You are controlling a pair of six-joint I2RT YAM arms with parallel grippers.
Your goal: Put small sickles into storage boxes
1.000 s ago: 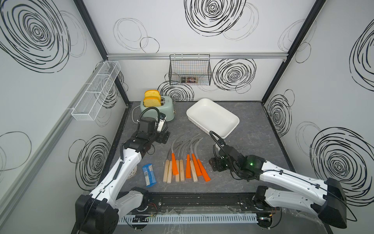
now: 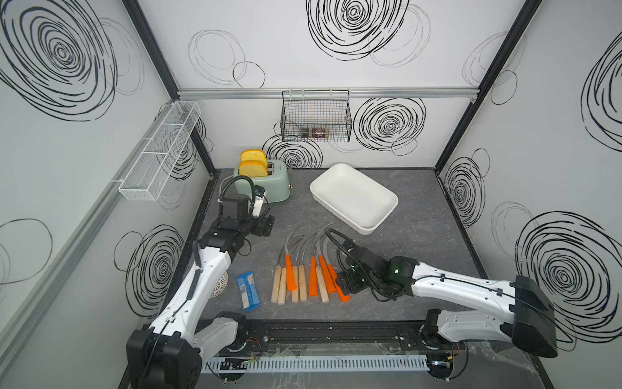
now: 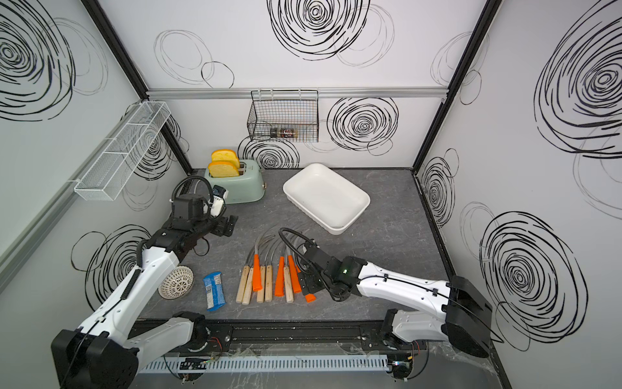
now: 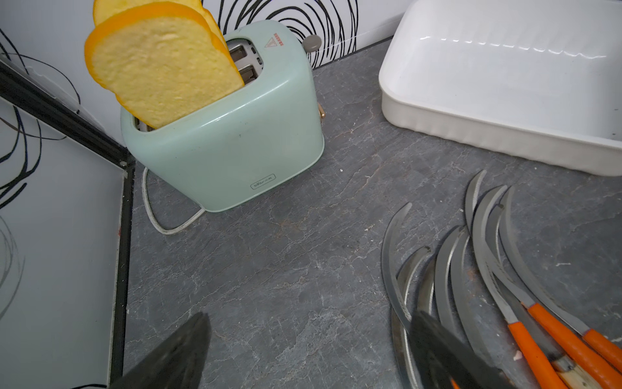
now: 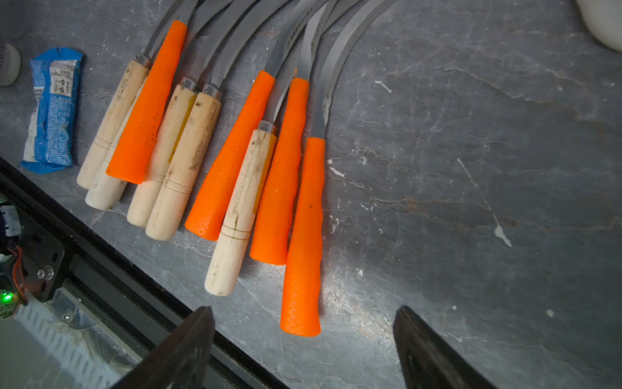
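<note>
Several small sickles with orange or pale wooden handles lie side by side on the grey table, curved blades pointing to the back. In the right wrist view the rightmost orange-handled sickle (image 5: pixel 303 259) lies between the fingers of my right gripper, which is open above it and touches nothing. An orange-handled sickle (image 5: pixel 280 181) and a wooden-handled sickle (image 5: pixel 241 214) lie close to its left. The empty white box (image 2: pixel 353 197) stands at the back right. My left gripper is open, left of the blades (image 4: pixel 392 259), with nothing held.
A green toaster (image 4: pixel 239 142) with toy bread stands at the back left. A blue packet (image 2: pixel 247 290) lies left of the handles. Wire baskets hang on the back wall (image 2: pixel 315 116) and left wall (image 2: pixel 162 149). The table's right side is bare.
My right gripper has moved left, from beside the rightmost orange handle to over it. My left arm has shifted slightly left. The sickles have not moved.
</note>
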